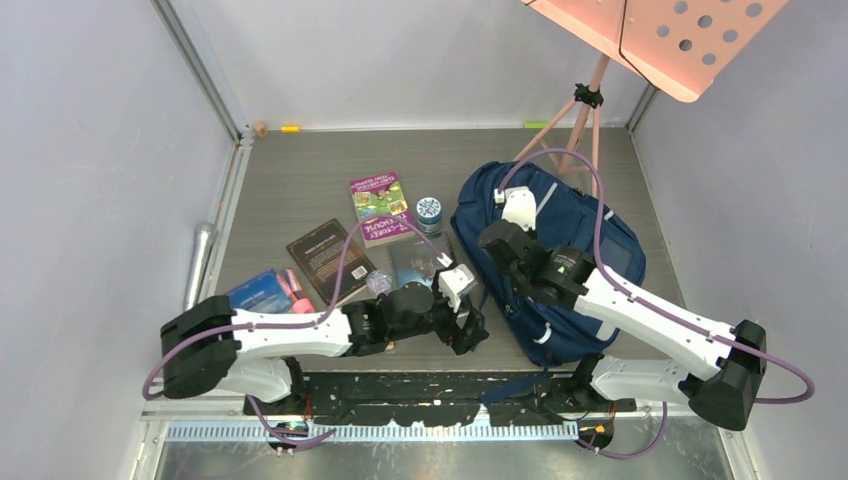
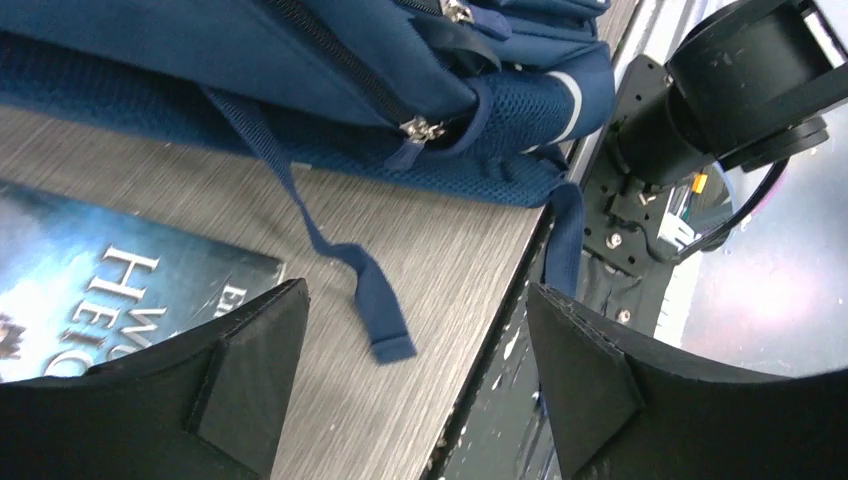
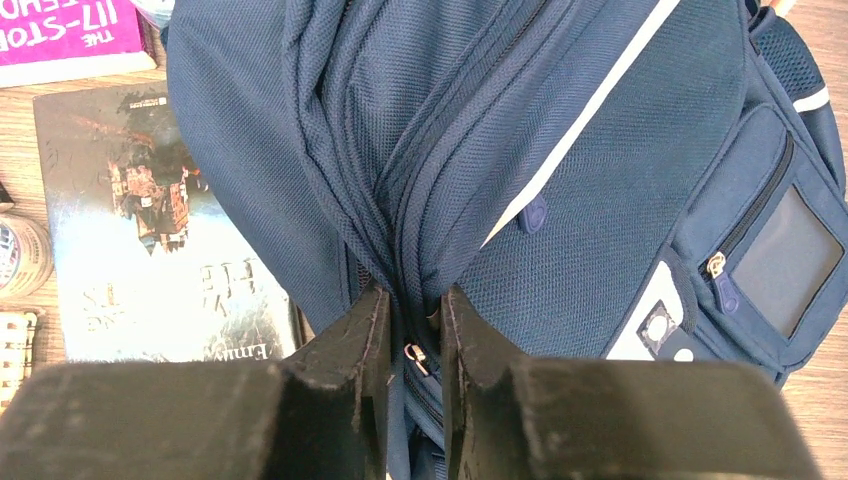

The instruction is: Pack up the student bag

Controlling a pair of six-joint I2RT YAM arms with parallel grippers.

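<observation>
The navy backpack (image 1: 577,230) lies on the right half of the table. My right gripper is nearly closed, with folds of the bag's fabric and zipper edge pinched between its fingers. Its tips are hidden by the arm in the top view. My left gripper stands open near the bag's lower left side, nothing between its fingers. Beyond it a loose navy strap (image 2: 378,305) lies on the table. Left of the bag lies a dark blue-grey book (image 3: 160,220). Further left are a purple-green book (image 1: 380,205) and a brown book (image 1: 325,255).
A round blue tin (image 1: 429,210) stands behind the blue-grey book. A blue book (image 1: 252,292) with pink items beside it lies at the left. The pink tripod (image 1: 580,120) stands close behind the bag. The table's back left is bare.
</observation>
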